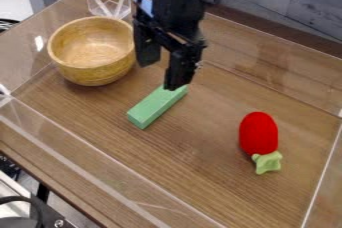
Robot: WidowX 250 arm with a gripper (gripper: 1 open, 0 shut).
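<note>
The black gripper (164,64) hangs over the wooden table above the back end of a green block (156,106), its fingers apart with nothing seen between them. A red oval object with a light green leafy piece (267,161) lies at the right. An empty tan bowl (90,54) sits at the left, just beside the gripper.
A clear plastic stand (110,2) lies at the back left behind the bowl. The front and right back of the table (160,182) are clear. A dark wall edge runs along the back.
</note>
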